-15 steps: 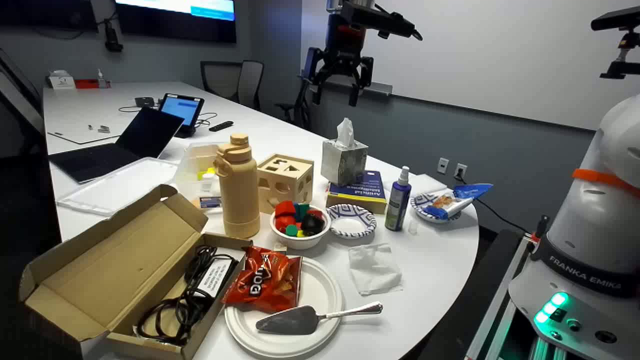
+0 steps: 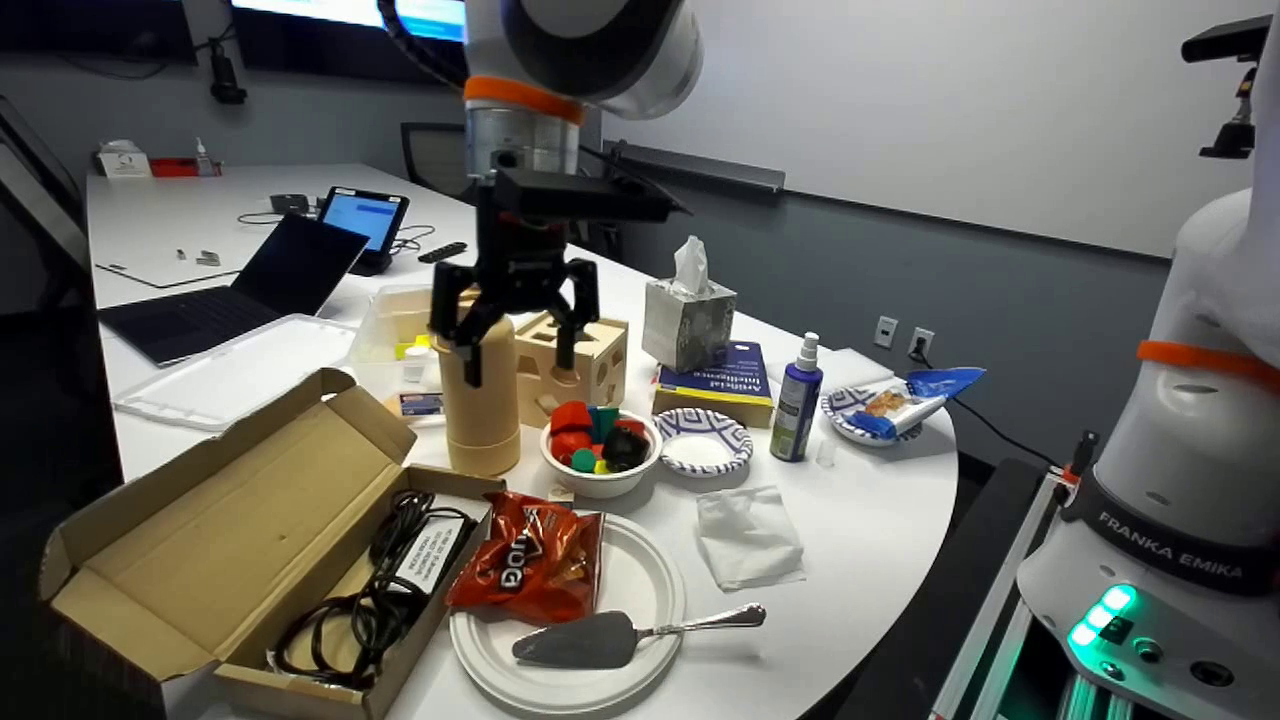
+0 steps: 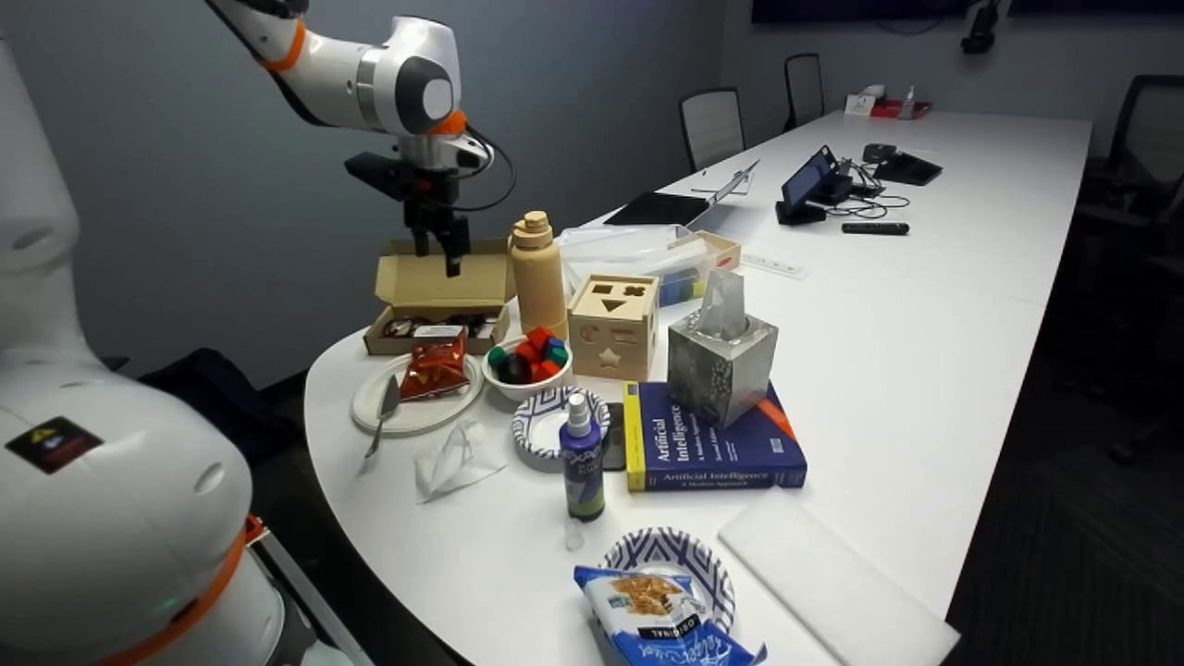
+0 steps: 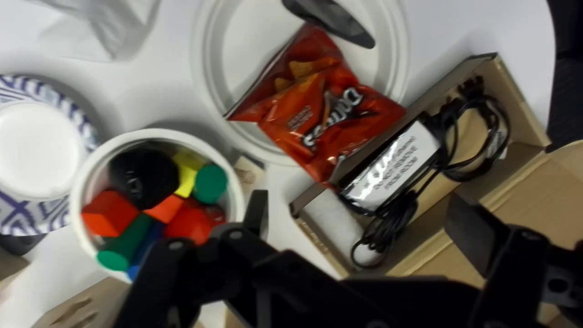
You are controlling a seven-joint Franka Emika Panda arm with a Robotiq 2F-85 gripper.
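Note:
My gripper [image 2: 518,370] is open, its fingers apart and nothing between them. In the first exterior view it covers the top of the tan bottle [image 2: 482,414]; the second exterior view has it in the air over the cardboard box [image 3: 441,333]. From the wrist, a white bowl of coloured blocks [image 4: 188,210] lies to the left of the fingers. A red chip bag [image 4: 328,109] rests on a white plate [image 4: 216,60] together with a cake server [image 4: 333,23]. The open box holds black cables [image 4: 382,240] and a labelled adapter [image 4: 394,164].
A wooden shape-sorter cube [image 3: 613,333] stands beside the bottle [image 3: 539,277]. Further along are a tissue box [image 3: 721,361] on a blue book [image 3: 721,450], a spray bottle [image 3: 584,461], a patterned plate [image 3: 533,427] and a blue snack bag [image 3: 655,622]. The table's far stretch is mostly clear.
The arm has swung left and down in the first exterior view, from above the tissue box to in front of the bottle's top. The gripper remains open; the table objects have not moved.

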